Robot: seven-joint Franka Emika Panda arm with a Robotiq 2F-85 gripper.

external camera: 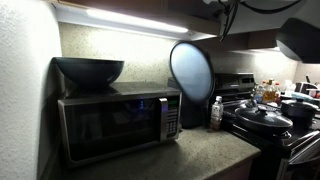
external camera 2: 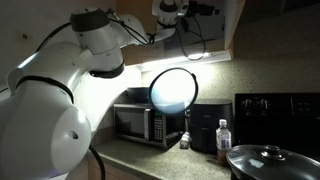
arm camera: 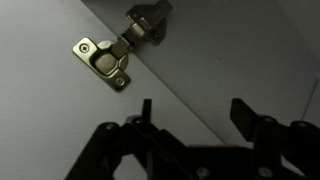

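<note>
In the wrist view my gripper has its two dark fingers well apart, with nothing between them. A metal hinge point(arm camera: 100, 62) on a pale panel lies beyond the fingers. Below the upper cabinet, a round disc point(external camera 2: 173, 90) with a dark rim and pale blue-grey face hangs in mid-air, with no support visible. The same disc point(external camera: 191, 72) stands nearly on edge, tilted, above the counter right of the microwave. In exterior view 2 the arm point(external camera 2: 60, 95) reaches up to the cabinet, and the gripper's fingers are hard to make out there.
The microwave point(external camera: 120, 128) carries a dark bowl point(external camera: 90, 71). A dark appliance point(external camera 2: 208, 127) and a bottle point(external camera 2: 223, 139) stand by the stove, where a lidded pan point(external camera 2: 275, 160) sits. The counter's front point(external camera: 190, 158) is clear.
</note>
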